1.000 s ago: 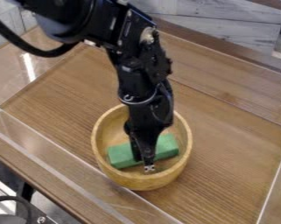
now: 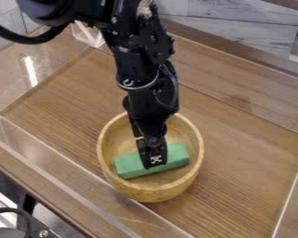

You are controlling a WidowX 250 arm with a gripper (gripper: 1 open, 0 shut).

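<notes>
A black robot arm reaches down from the top of the camera view, its gripper (image 2: 152, 150) inside a round tan bowl (image 2: 193, 140) at the lower centre. A green block (image 2: 131, 165) lies on the bowl's floor, partly hidden by the gripper's lower end, which is over it. Whether the fingertips touch the block, and how far apart they are, is hard to tell.
The bowl stands on a wooden table (image 2: 248, 158) with free room to left and right. A pale board or wall (image 2: 251, 28) runs along the back. A black cable lies at the lower left corner.
The arm and gripper have shifted slightly, with the lower end rising a little from where it was over the block. The bowl and block look nearly unchanged.
</notes>
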